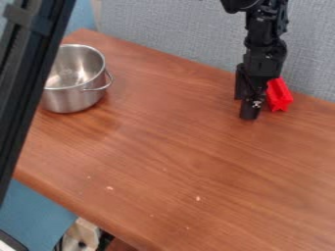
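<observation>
My black gripper (252, 102) hangs at the back right of the wooden table, pointing down with its tips at or just above the surface. A red object (279, 94) is right beside it, partly behind it on the right; I cannot tell whether they touch or whether the fingers are open or shut. A steel pot (72, 93) with side handles stands at the back left, well apart from the gripper.
The middle and front of the table (183, 176) are clear apart from small pale marks. A grey padded wall (157, 29) closes the back. A dark frame (33, 88) crosses the left edge of the view.
</observation>
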